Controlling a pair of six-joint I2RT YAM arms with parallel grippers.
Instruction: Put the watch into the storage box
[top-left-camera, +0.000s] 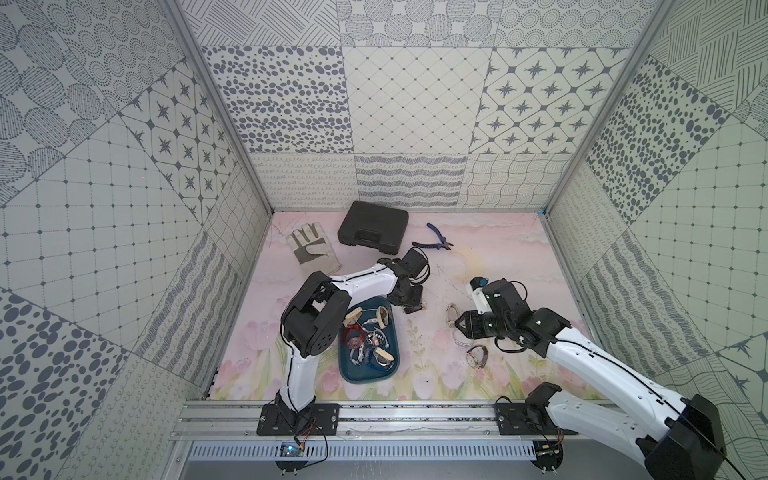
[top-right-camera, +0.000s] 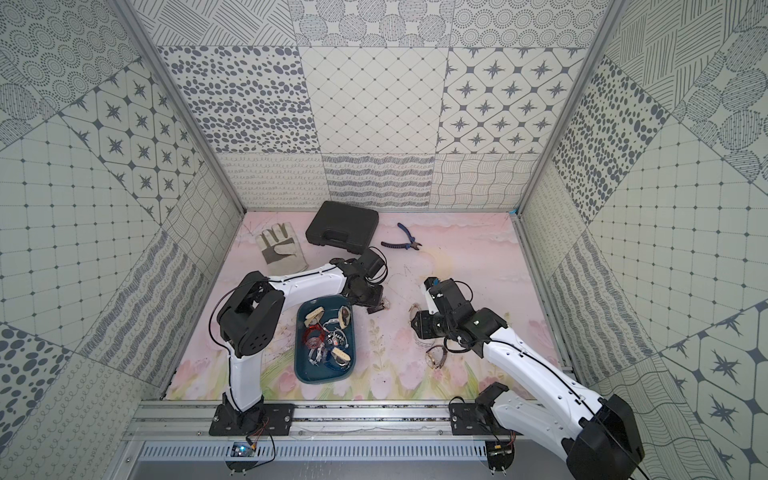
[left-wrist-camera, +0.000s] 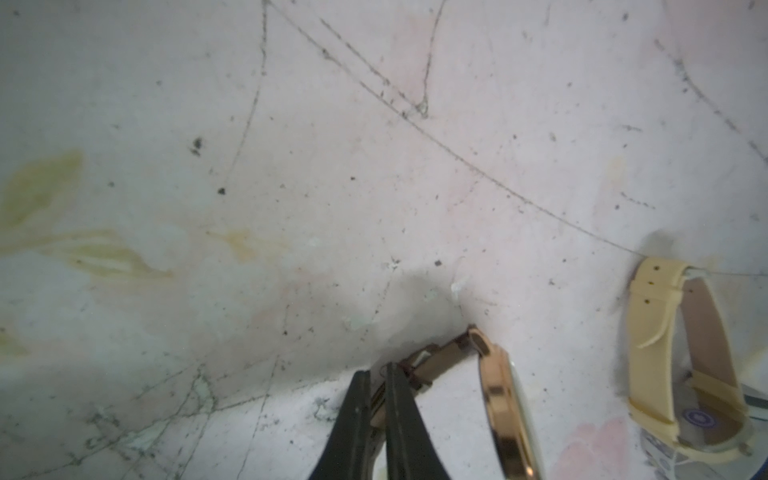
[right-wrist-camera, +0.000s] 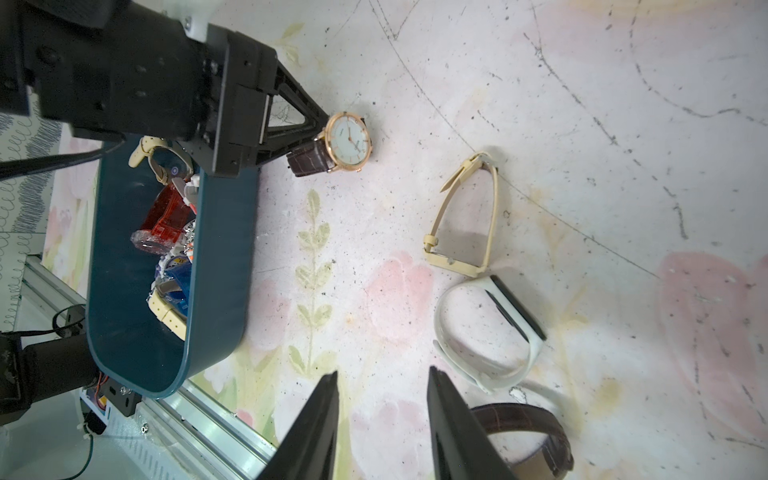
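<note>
A watch with a brown strap, white dial and gold rim (right-wrist-camera: 349, 141) lies on the table just right of the blue storage box (right-wrist-camera: 220, 312). My left gripper reaches down at its strap. In the left wrist view, the fingers of my left gripper are close together, with the brown strap (left-wrist-camera: 448, 357) at their tips; whether they clamp it cannot be told. My right gripper is open and empty, hovering over the table at the right. Several watches and bracelets fill the box (top-left-camera: 367, 380).
Under the right gripper lie a beige watch (right-wrist-camera: 462, 265), a white band (right-wrist-camera: 472, 372) and a brown-strapped watch (right-wrist-camera: 528, 416). Farther back are a glove (top-left-camera: 312, 249), a black case (top-left-camera: 373, 227) and pliers (top-left-camera: 434, 238). Bare table separates the two grippers.
</note>
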